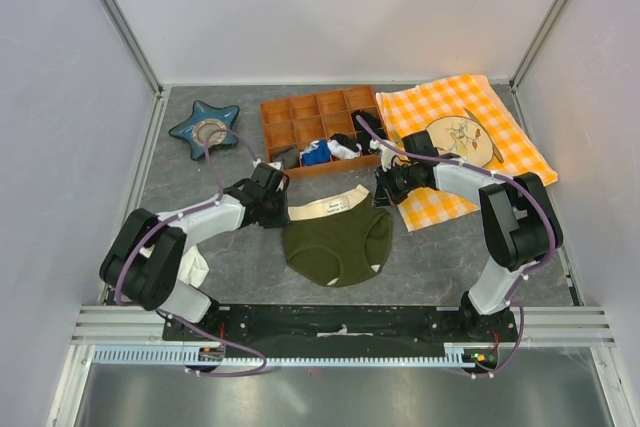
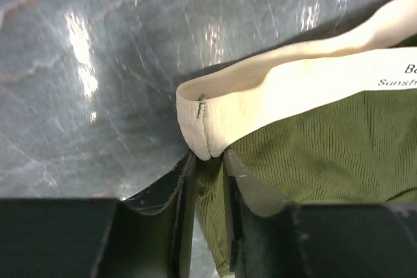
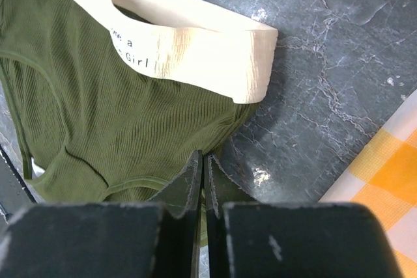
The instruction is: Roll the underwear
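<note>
The olive-green underwear (image 1: 335,242) lies spread on the dark table, its cream waistband (image 1: 328,206) toward the back. At the left end of that waistband (image 2: 280,89) is my left gripper; a narrow gap stands between its fingers, with olive cloth in it just below the band. Whether the cloth is gripped there does not show. My right gripper is shut on the olive fabric (image 3: 124,115) at the right side, a little below the waistband's corner. In the top view the tips of both grippers are hard to make out.
Behind the underwear stands a brown divided box (image 1: 318,117) with several folded cloths. An orange checked cloth (image 1: 430,107) covers the right back, and a blue star-shaped dish (image 1: 190,130) sits at the left back. White cloth (image 1: 193,267) lies by the left arm.
</note>
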